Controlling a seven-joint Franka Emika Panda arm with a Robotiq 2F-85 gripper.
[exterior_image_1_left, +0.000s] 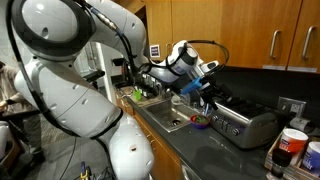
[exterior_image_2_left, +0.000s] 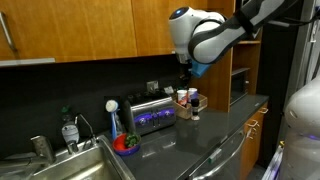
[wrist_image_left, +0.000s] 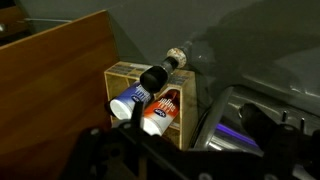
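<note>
My gripper is open over the counter, with nothing between its fingers. In exterior view 1 the gripper hangs in the air in front of the toaster, tilted toward the right. A small dark jar stands on the counter by a wooden box. From above, the jar shows a black end beside the box, apart from my fingers. Inside the box are a blue-and-white container and a red-and-white one.
The long silver toaster stands against the back wall. A red bowl with colourful contents sits between it and the sink. Wooden cabinets hang above. The counter's front middle is bare.
</note>
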